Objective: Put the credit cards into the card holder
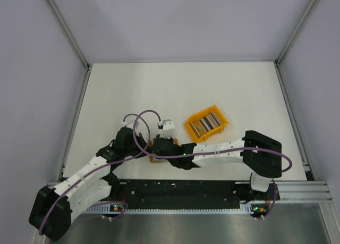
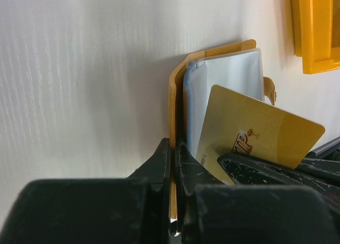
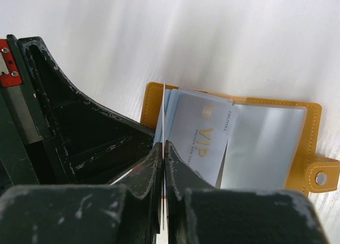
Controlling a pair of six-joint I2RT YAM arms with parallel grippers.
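A tan card holder (image 3: 313, 127) lies open on the table, with clear sleeves and a pale VIP card (image 3: 204, 129) in it. My left gripper is shut on the holder's tan edge (image 2: 173, 106), which runs between its fingers. Clamped in my right gripper is a gold card (image 2: 255, 129), tilted over the sleeves. From the right wrist it shows only as a thin upright line. Whether its lower edge is inside a sleeve cannot be told. From above, both grippers meet over the holder and hide most of it.
An orange box (image 1: 219, 112) with several cards standing in slots is behind and right of the grippers. The table (image 1: 159, 84) is bare at the back and far right. Both arms crowd close together over the holder.
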